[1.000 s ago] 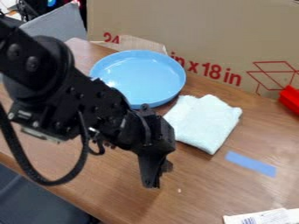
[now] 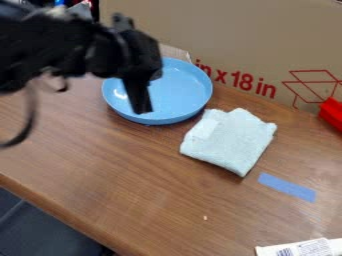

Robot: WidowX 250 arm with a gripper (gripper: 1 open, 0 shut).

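The black gripper (image 2: 139, 100) hangs over the left part of a light blue plate (image 2: 187, 95) on the wooden table. It looks shut, with nothing visible between its fingers, though it is blurred. A folded white cloth (image 2: 227, 140) lies to the right of the plate, toward the front.
A cardboard box (image 2: 241, 30) stands along the back. A red object (image 2: 331, 115) is at the right edge, a blue tape strip (image 2: 286, 187) right of the cloth, and a white packet (image 2: 301, 248) at the front right. The table's front left is clear.
The gripper and arm have risen and moved back from the front of the table to over the plate. The plate and cloth are where they were.
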